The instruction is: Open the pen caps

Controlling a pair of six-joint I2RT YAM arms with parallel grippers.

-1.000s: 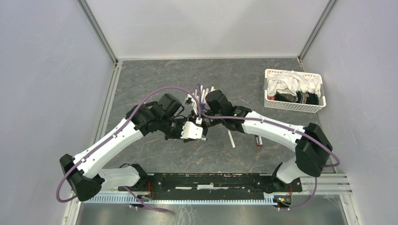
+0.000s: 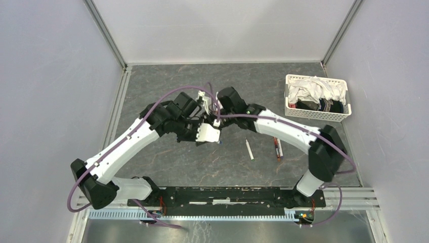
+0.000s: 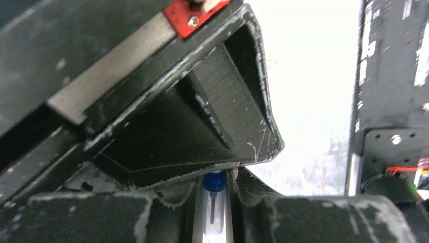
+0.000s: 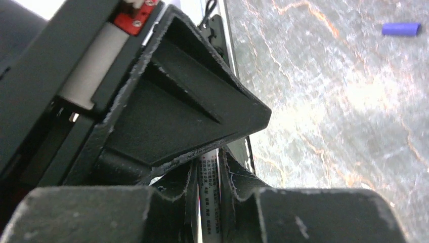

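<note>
In the left wrist view, a slim pen end (image 3: pixel 213 207), clear with blue inside, lies between the fingers of my left gripper, and they appear closed against it. My right gripper has its fingers around a dark printed barrel (image 4: pixel 209 177). Each wrist view shows the other gripper's black finger close in front, so the two grippers stand nearly touching. Whether both hold one pen is hard to see. From the top, the wrists meet near the table's middle and hide the pen.
A white pen (image 2: pixel 249 149) and a pair of pens, one darker and one white (image 2: pixel 277 148), lie right of centre. One loose blue cap (image 4: pixel 401 29) rests on the grey table. The white basket (image 2: pixel 317 115) with cloth stands at the far right. Table space is free at the left.
Both arms have shifted, the wrists moving toward the back of the table and the right elbow moving left. The pens behind the grippers are now mostly covered.
</note>
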